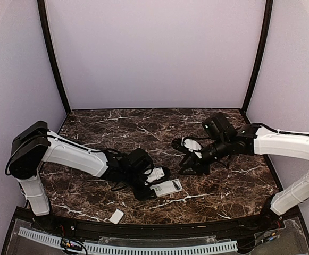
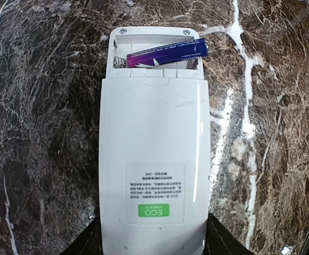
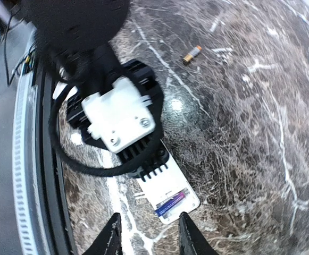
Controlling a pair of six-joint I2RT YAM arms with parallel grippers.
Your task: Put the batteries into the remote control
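Note:
The white remote control (image 2: 154, 133) lies back up, its battery compartment (image 2: 138, 40) uncovered at the far end. My left gripper is shut on the remote's sides at the near end. A purple-blue battery (image 2: 167, 53) lies slanted across the compartment. Its left end is near the spring (image 2: 119, 62), while its right end sticks out over the right rim. Open and empty, my right gripper hovers over the table, apart from the remote. A second battery (image 3: 192, 54), orange and dark, lies loose on the table in the right wrist view.
A small white piece, seemingly the battery cover (image 1: 116, 216), lies near the table's front edge. The left arm (image 1: 90, 162) reaches across beside the remote. Bare marble table (image 1: 138, 122) stretches behind both arms.

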